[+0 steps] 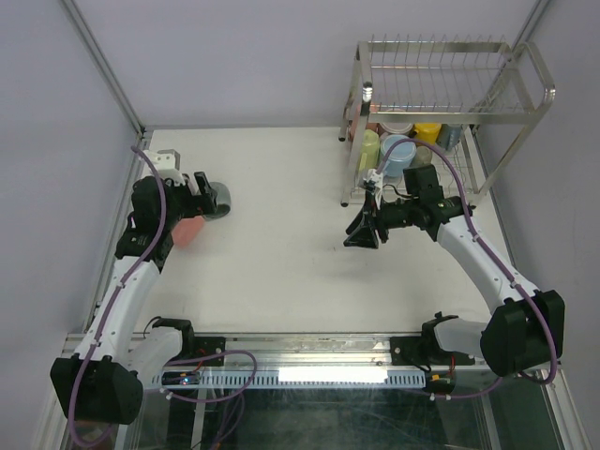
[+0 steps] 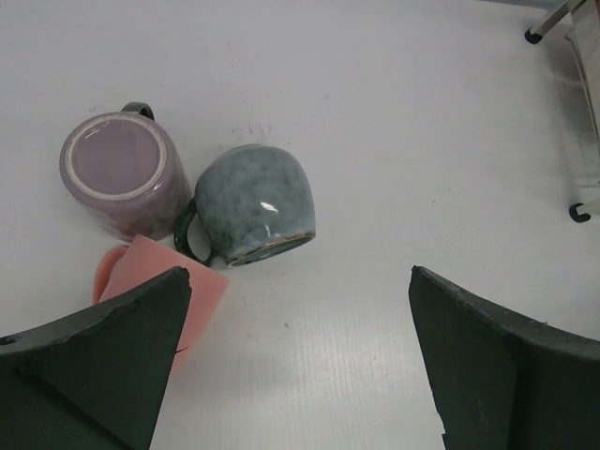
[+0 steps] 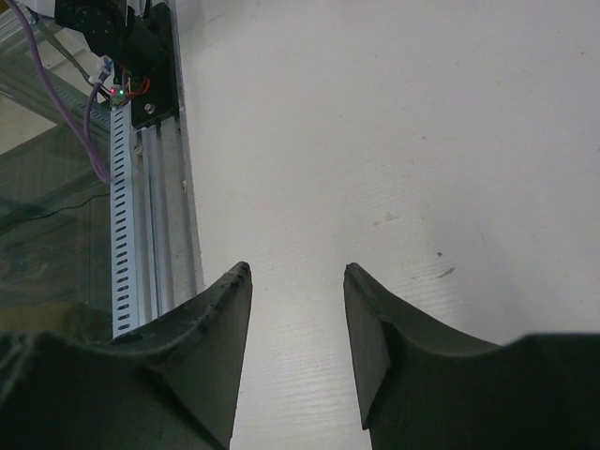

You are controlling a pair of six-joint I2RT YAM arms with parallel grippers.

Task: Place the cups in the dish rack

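Observation:
My left gripper (image 1: 201, 192) hangs open over three mugs on the left of the white surface. In the left wrist view, a purple mug (image 2: 117, 164) stands beside a grey-green mug (image 2: 253, 202) lying on its side, with a pink mug (image 2: 164, 281) lying just below them, partly behind a finger. My right gripper is over bare surface, its fingertips apart. The steel dish rack (image 1: 436, 117) stands at the back right, with several coloured cups (image 1: 427, 131) on its lower level.
The middle and front of the surface (image 1: 272, 262) are clear. A metal rail (image 1: 281, 347) runs along the front edge, with cables looped over it. Walls close in at the back and sides.

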